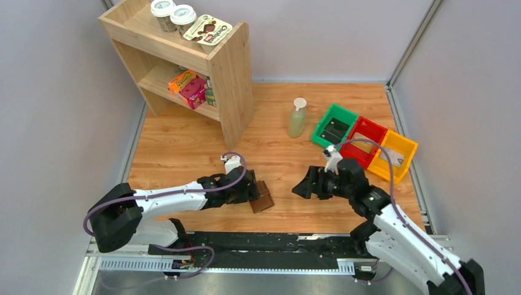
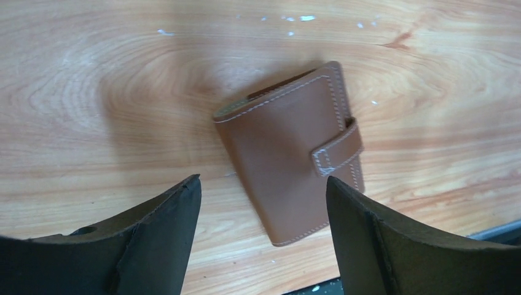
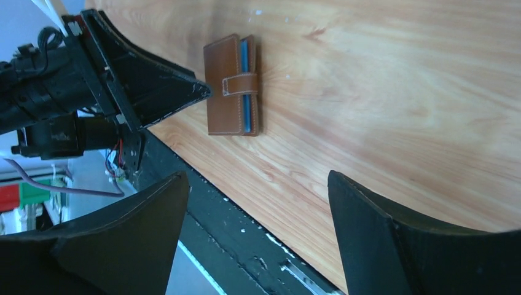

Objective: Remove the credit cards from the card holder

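Observation:
The brown leather card holder (image 2: 279, 160) lies on the wooden table, its strap (image 2: 338, 149) folded across one edge. In the right wrist view a blue strip shows along the side of the card holder (image 3: 226, 86); no card is clearly visible. Above the holder, my left gripper stands open, nothing between its fingers. In the top view that arm covers part of the holder (image 1: 263, 198). My right gripper (image 1: 302, 189) is over bare table to the holder's right, also open and empty in its wrist view.
Green (image 1: 322, 128), red (image 1: 372, 130) and yellow (image 1: 402, 147) bins stand at the right with items inside. A pump bottle (image 1: 297, 121) is at the back, and a wooden shelf (image 1: 233, 80) stands back left. The table's middle is clear.

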